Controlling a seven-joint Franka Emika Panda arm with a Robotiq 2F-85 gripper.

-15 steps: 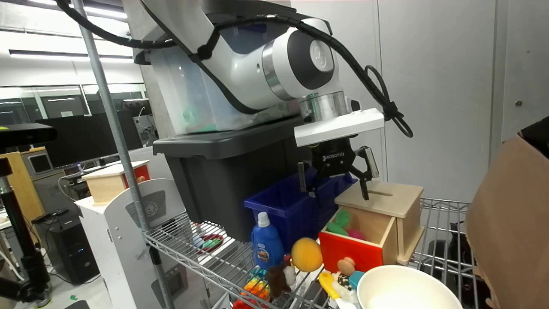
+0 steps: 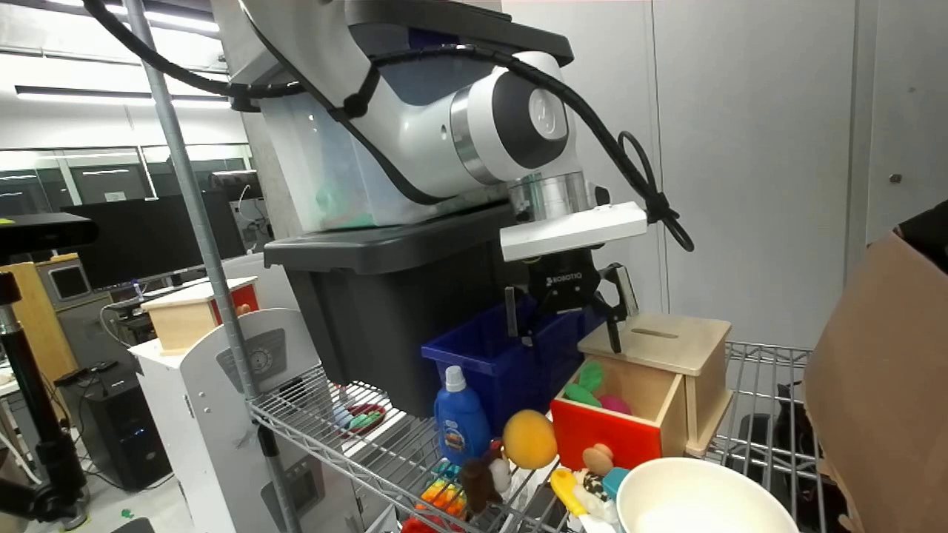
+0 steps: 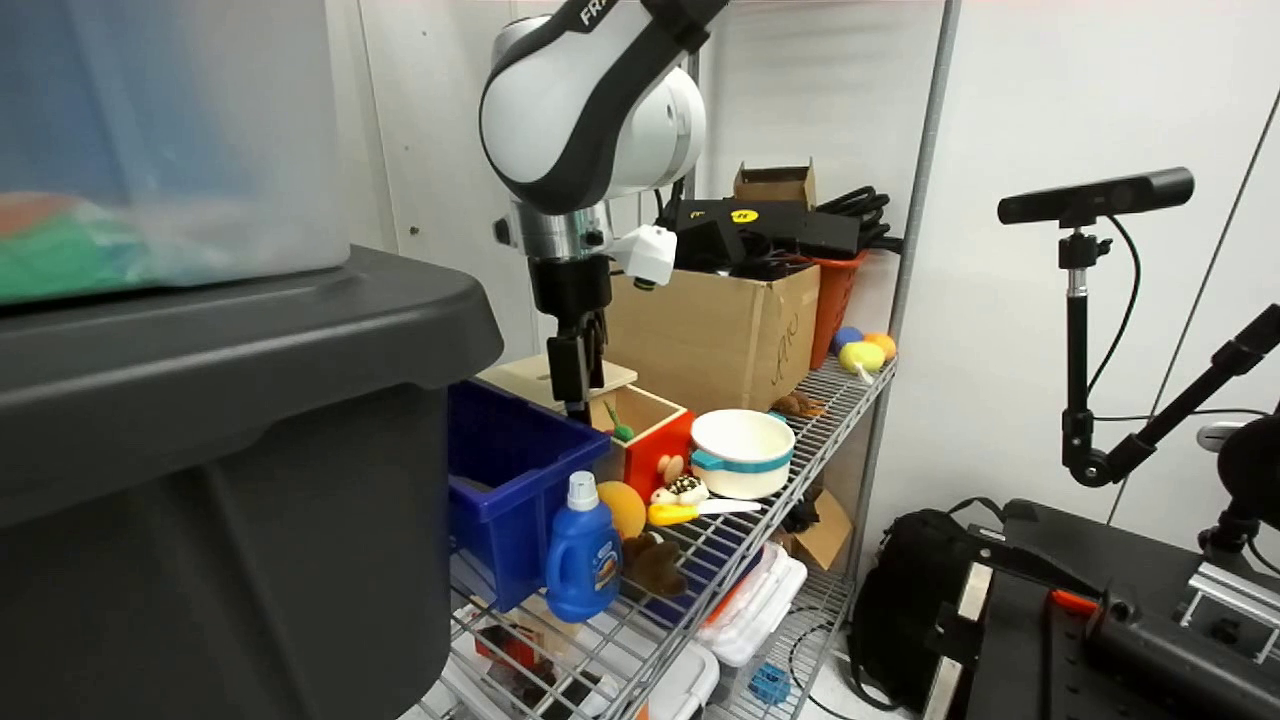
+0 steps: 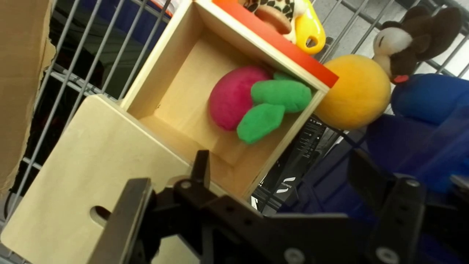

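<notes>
My gripper [image 2: 570, 340] hangs open and empty above the blue bin [image 2: 498, 355] and the near-left edge of the wooden box [image 2: 684, 337]. In the wrist view its fingers [image 4: 201, 167] spread wide, one over the box lid and the other over the blue bin. The box's red-fronted drawer [image 4: 169, 66] is pulled out. Inside it lies a magenta plush ball [image 4: 231, 97] with green plush leaves [image 4: 281, 94], against the side nearer the blue bin. No finger touches the plush.
In front stand a blue detergent bottle [image 3: 584, 550], an orange ball [image 2: 529, 440], a brown plush [image 3: 651, 564] and a cream pot [image 3: 741, 454]. A dark grey tote [image 2: 391, 293] and a cardboard box [image 2: 889, 382] flank the shelf.
The arm has shifted a little left in exterior view 1, carrying the open gripper from the box lid toward the blue bin. The drawer and its contents look unmoved.
</notes>
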